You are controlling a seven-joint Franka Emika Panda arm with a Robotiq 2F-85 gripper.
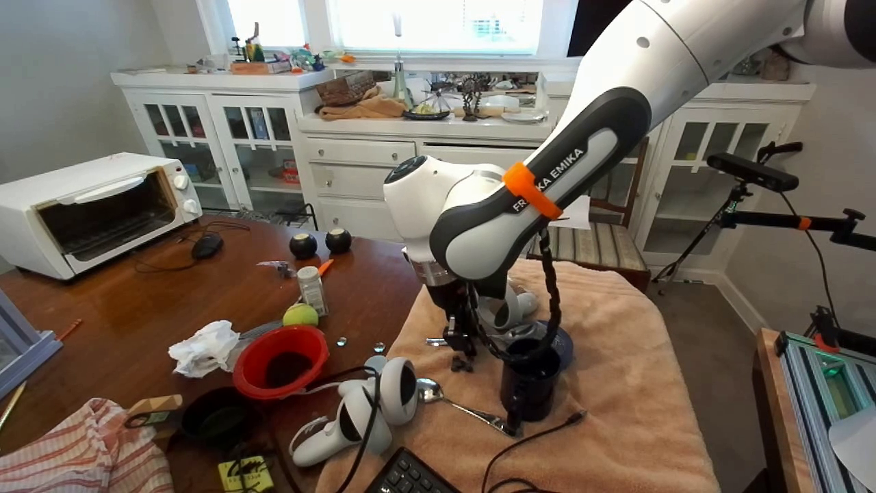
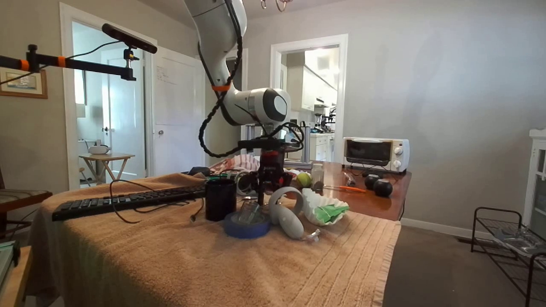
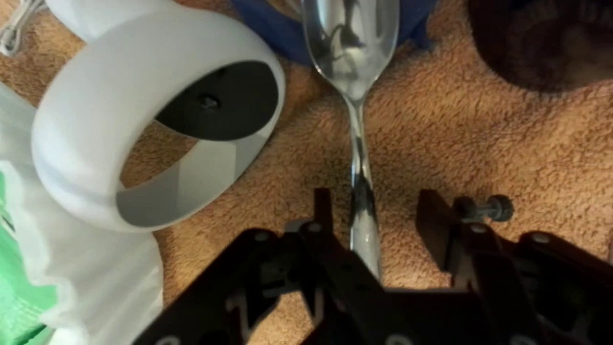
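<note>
In the wrist view a silver spoon point(image 3: 357, 143) runs lengthwise, its bowl over a blue ring point(image 3: 261, 23) at the top. My gripper is open around the handle's lower end, a finger on each side. Tan cloth shows between the handle and both fingertips. From exterior view 1, the gripper point(image 1: 461, 341) points down close to the cloth, left of a dark mug point(image 1: 530, 386); the arm hides much of this spoon. In exterior view 2 the blue ring point(image 2: 246, 228) lies in front of the gripper.
A white controller point(image 3: 143, 69) and a white fluted bowl point(image 3: 109, 276) lie left of the spoon. Small dark hardware point(image 3: 482, 208) sits by the right finger. Another spoon point(image 1: 468, 408) lies nearer exterior view 1. The cloth's right side point(image 1: 632, 370) is clear.
</note>
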